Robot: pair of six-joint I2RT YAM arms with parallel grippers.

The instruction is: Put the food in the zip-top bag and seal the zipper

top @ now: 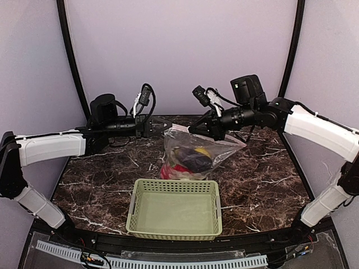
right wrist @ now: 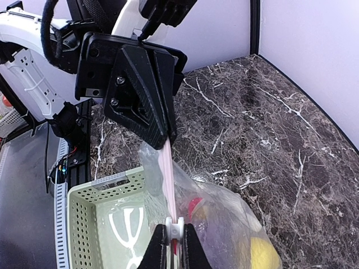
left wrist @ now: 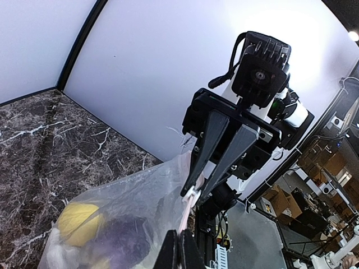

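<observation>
The clear zip bag (top: 196,157) hangs in the middle behind the basket, holding dark, yellow (left wrist: 78,223) and red items. Its pinkish zipper strip runs along the top edge. My left gripper (top: 167,125) is shut at the strip's left end; in the left wrist view the strip reaches its fingertips. My right gripper (top: 192,128) is shut on the strip a short way to the right, the top corner beyond it sloping down rightward.
An empty pale green basket (top: 174,210) sits at the front middle. The marble tabletop (top: 263,185) is bare on both sides.
</observation>
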